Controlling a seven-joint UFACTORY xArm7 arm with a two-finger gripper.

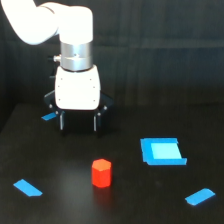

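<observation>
A red block [101, 173], six-sided in outline, stands on the dark table left of centre. To its right and farther back lies a pale light-blue square [166, 151] framed by blue tape [146, 151]. My gripper [80, 121], under a white hand, hangs at the back left, pointing down. Its dark fingers are spread wide apart, with nothing between them. It is behind and a little left of the red block, clear of it.
Blue tape strips mark the table at front left [27, 187], front right [200, 196] and back left [49, 116]. Around the red block the dark surface is bare. A dark curtain [165, 55] closes off the back.
</observation>
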